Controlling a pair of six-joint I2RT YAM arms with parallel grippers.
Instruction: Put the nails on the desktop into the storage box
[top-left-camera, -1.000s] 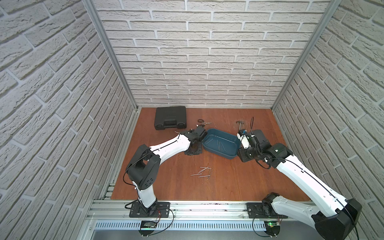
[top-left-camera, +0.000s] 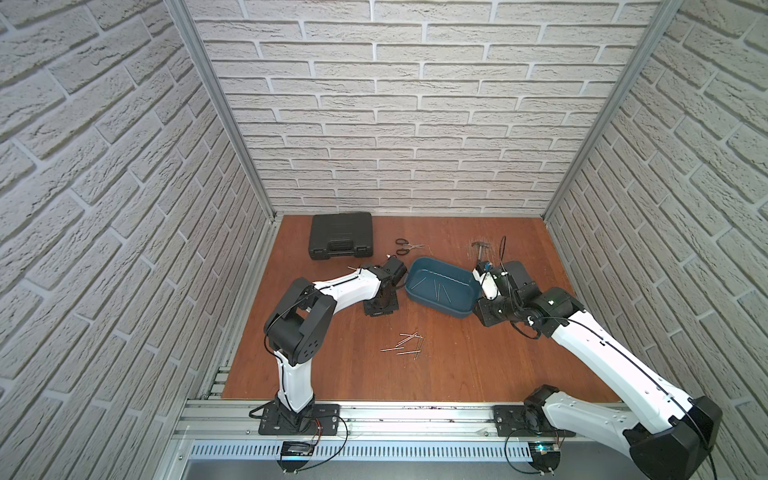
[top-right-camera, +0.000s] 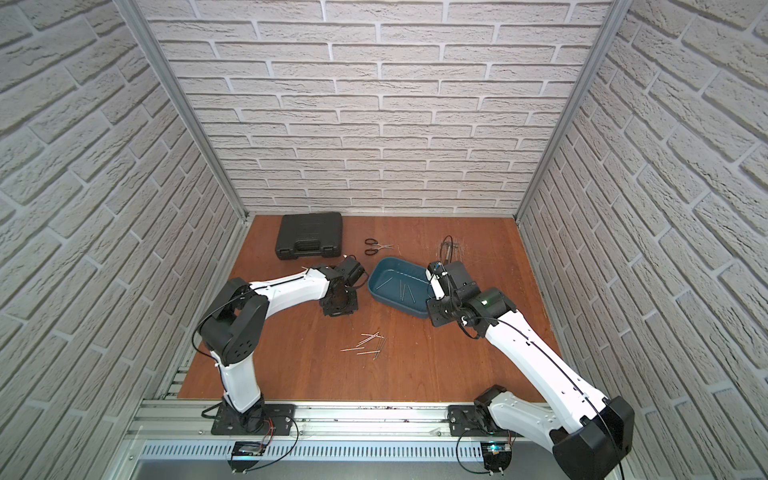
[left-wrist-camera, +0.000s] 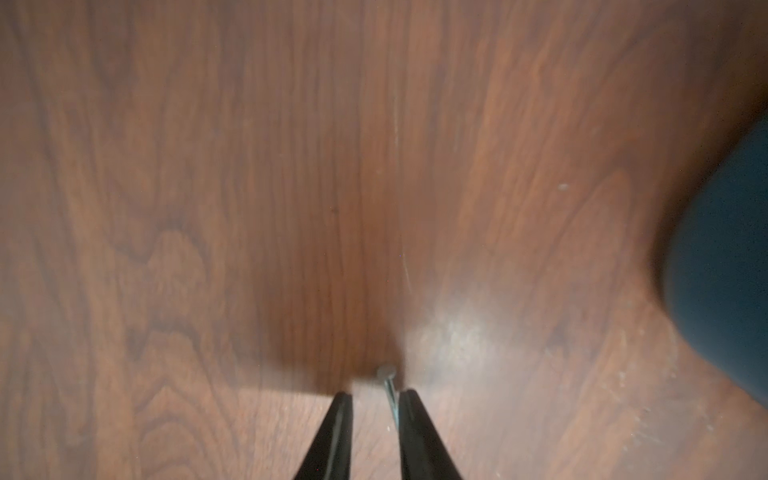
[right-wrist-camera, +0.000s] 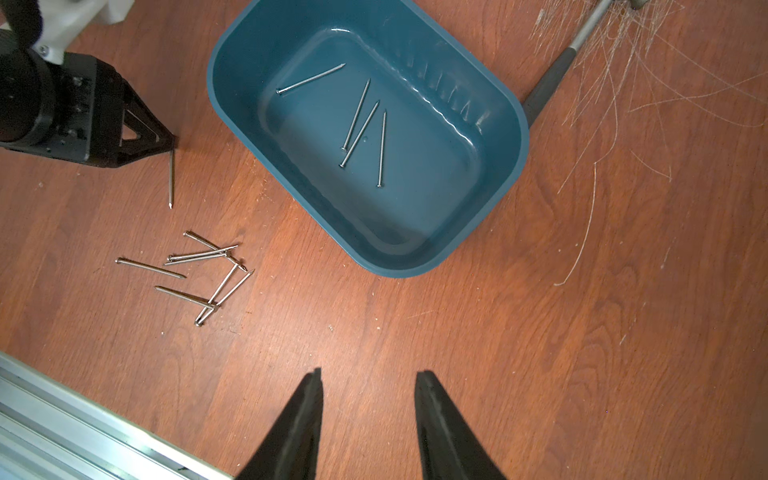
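In the left wrist view a single nail (left-wrist-camera: 387, 373) lies on the desk between the fingers of my left gripper, closer to the right finger; a narrow gap shows between the tips, so it stands part open. Seen from the right wrist, that nail's pointed shaft (right-wrist-camera: 170, 182) sticks out below the left fingertips. A loose cluster of several nails (right-wrist-camera: 200, 256) rests on the desk nearby. Several more nails (right-wrist-camera: 382, 152) lie inside the blue storage box (right-wrist-camera: 368, 256). My right gripper is wide open and empty, with bare desk below it in view.
A hammer (right-wrist-camera: 552, 84) lies beyond the box, close to its rim, amid thin bristles (right-wrist-camera: 616, 72). Scissors (top-left-camera: 404, 246) and a black case (top-left-camera: 341, 235) are at the back. The desk's front right is clear.
My left gripper has come slightly forward and left, down over the nail that lay in front of it. The right arm has barely shifted.
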